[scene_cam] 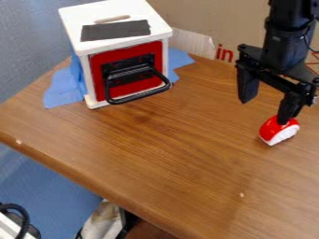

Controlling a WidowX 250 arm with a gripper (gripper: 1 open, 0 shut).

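My black gripper (267,107) hangs at the right side of the camera view, its right finger reaching down onto the top of a red and white rounded object (277,133) on the wooden table (149,159). The other finger is raised at the left, so the fingers look apart. Whether the finger touches the red object I cannot tell for sure. A white toy oven (91,19) with a red front and black handle stands at the back left.
A blue cloth (62,89) lies under and around the oven. Cardboard (212,19) stands behind. The middle and front of the table are clear; its left edge drops to the floor.
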